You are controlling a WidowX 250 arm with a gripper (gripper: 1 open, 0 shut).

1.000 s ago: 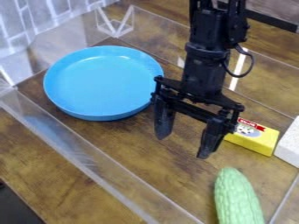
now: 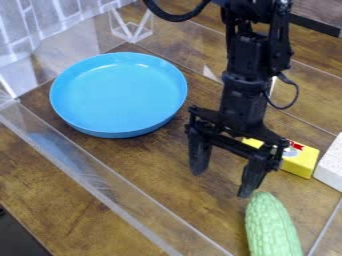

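My black gripper (image 2: 226,164) hangs low over the middle of the wooden table, its two fingers spread apart with nothing visible between them. Right beside it, partly behind the right finger, lies a yellow box (image 2: 299,160) with a red and white label. A pale green vegetable-like object (image 2: 273,230) lies at the bottom right, below the gripper. A blue plate (image 2: 118,88) sits to the left, apart from the gripper.
A white object (image 2: 330,170) lies at the right edge beside the yellow box. Clear plastic walls border the table at the left. Bare wood (image 2: 107,190) is free in the lower left.
The gripper and arm have shifted slightly right and downward, now covering more of the yellow box. The plate and green object look unmoved.
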